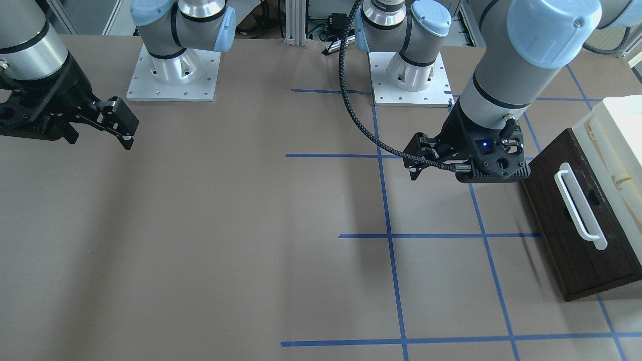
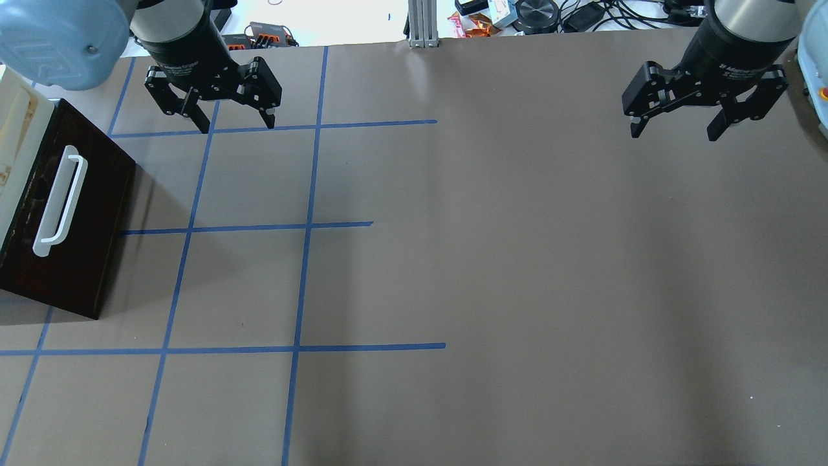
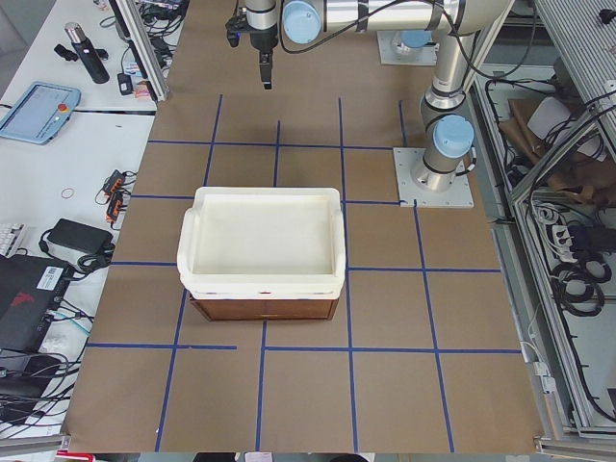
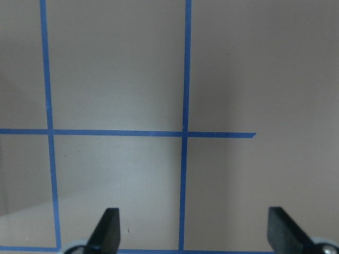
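My gripper [image 2: 237,124] hangs open above the taped blue grid, nothing between its fingers; in the left wrist view its two fingertips [image 4: 108,227] stand wide apart over bare floor. A dark wooden box with a white handle [image 2: 61,200] and a cream tray on it stands on the grid, at the right in the front view [image 1: 566,240] and in the middle of the left view [image 3: 260,308]. The cream tray [image 3: 260,241] looks empty from the left view.
A second black gripper [image 2: 691,116] hangs at the other side of the table. White arm bases [image 1: 171,90] stand along the back edge. The middle of the table [image 2: 504,256] is clear.
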